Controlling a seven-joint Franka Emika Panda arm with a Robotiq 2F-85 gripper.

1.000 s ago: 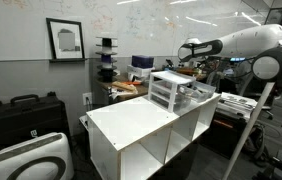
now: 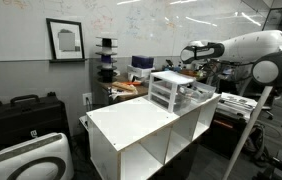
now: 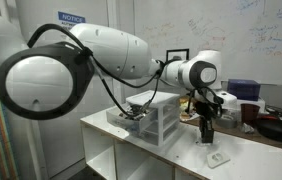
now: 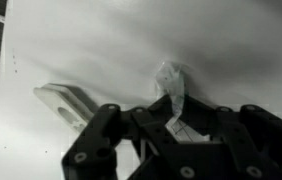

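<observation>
In the wrist view my gripper is shut on a small pale, crumpled-looking thing (image 4: 170,78), which shows at the fingertips. Its lower part is mostly covered by the black fingers, and what it is remains unclear. A flat white and grey block (image 4: 68,104) lies to the left of the fingers, apart from them. In exterior view 2 my gripper (image 3: 207,138) points down low over the white top, with a similar pale block (image 3: 218,158) just in front of it. From exterior view 1 the fingers are hard to make out behind the drawers.
A clear drawer unit (image 2: 179,92) stands on the white shelf's top (image 2: 128,122), close to the arm. The near part of that top is bare. Behind are a dark pan (image 3: 278,129) and a blue box (image 3: 243,88).
The arm's far end has shifted slightly in exterior view 1. The drawers and the shelf look unchanged.
</observation>
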